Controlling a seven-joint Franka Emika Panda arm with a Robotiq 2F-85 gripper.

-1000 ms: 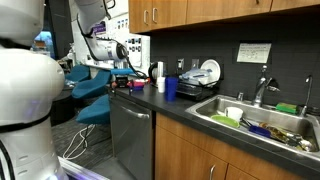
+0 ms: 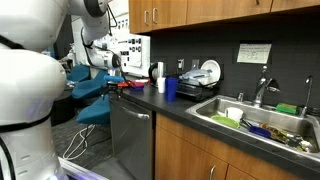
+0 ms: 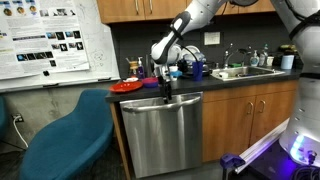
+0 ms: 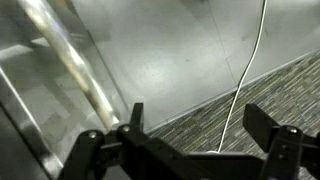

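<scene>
Below the counter stands a stainless steel dishwasher (image 3: pixel 165 140), its front upright, with a long bar handle (image 3: pixel 150 108) across the top. My gripper (image 3: pixel 166 97) hangs near that handle, in front of the upper edge of the door. In the wrist view my gripper is open, its dark fingers (image 4: pixel 136 116) wide apart and nothing between them. The shiny handle bar (image 4: pixel 72 58) runs diagonally at the upper left there, off to one side of the fingers. Contact between gripper and handle cannot be made out.
Red dishes (image 3: pixel 127 85) and a blue container (image 2: pixel 171 88) stand on the dark counter. Right of them is the sink (image 2: pixel 260 122) with items in it. A white cable (image 4: pixel 243 78) crosses the wrist view. A blue chair (image 3: pixel 72 135) stands left of the dishwasher.
In exterior view 1 the far end of my arm has shifted and turned slightly, with the gripper a little lower and to the right. The dishwasher and counter items look unchanged.
</scene>
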